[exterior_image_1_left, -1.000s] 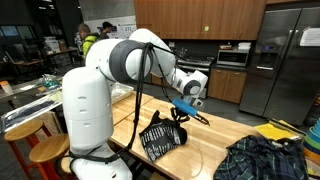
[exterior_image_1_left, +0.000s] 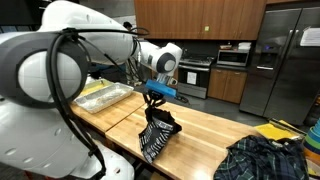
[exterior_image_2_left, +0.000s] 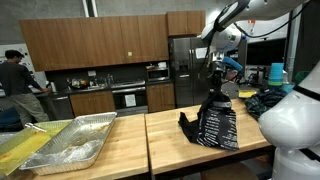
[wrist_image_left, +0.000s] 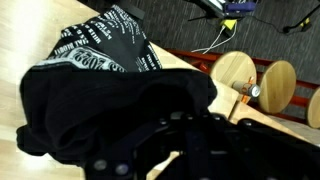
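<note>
A black cloth (exterior_image_1_left: 158, 133) with grey-and-white print hangs from my gripper (exterior_image_1_left: 154, 98) in exterior view 1, its lower end at the wooden table. My gripper is shut on the cloth's upper part. Exterior view 2 shows the same cloth (exterior_image_2_left: 213, 124) hanging near the table's right side, the gripper (exterior_image_2_left: 214, 92) above it. In the wrist view the bunched black fabric (wrist_image_left: 110, 105) covers the fingertips, with white lettering on its printed part.
Another dark cloth (exterior_image_1_left: 264, 158) lies at the table's right, near a yellow item (exterior_image_1_left: 278, 130). A clear-covered tray (exterior_image_1_left: 103, 95) stands on the left. Round wooden stools (wrist_image_left: 277, 87) are beside the table edge. Bare tabletop lies between the tray and the dark cloth.
My arm has swung toward the left and nearer the camera in exterior view 1, carrying the held cloth leftward and raising its upper part. The dark cloth at right stays put.
</note>
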